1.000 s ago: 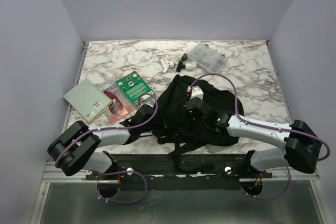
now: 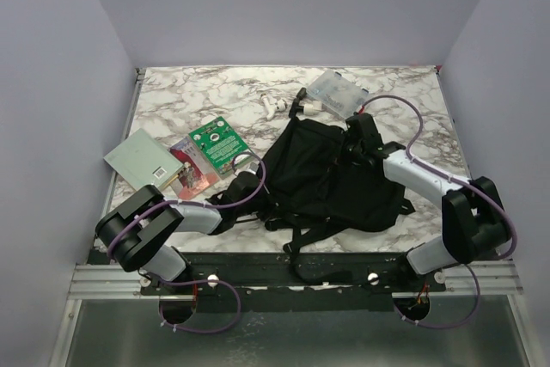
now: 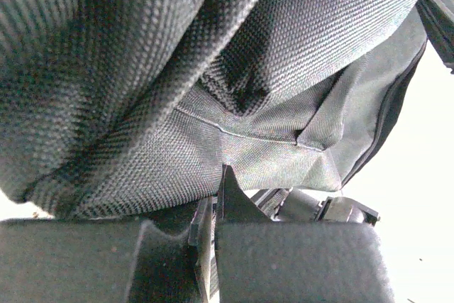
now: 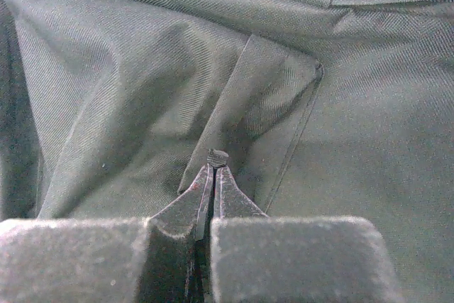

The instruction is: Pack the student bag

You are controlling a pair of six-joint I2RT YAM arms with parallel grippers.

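The black student bag lies on the marble table, its fabric folded and creased. My right gripper is over the bag's upper right part, shut on a small ribbed zipper pull; only the pull's tip shows above the fingertips. Beside it runs a fabric flap with a stitched corner. At the bag's lower left edge my left gripper is shut on the bag's fabric, which hides the tip of one finger. The inside of the bag is not visible.
Left of the bag lie a pale green book, a pink-and-blue booklet and a green book. Behind it are a clear case and a white item. Black straps spread near the front edge.
My right gripper has travelled right and away from the front with the zipper pull, and the bag's fabric has shifted with it. The left gripper has gone from open to shut at the bag's edge.
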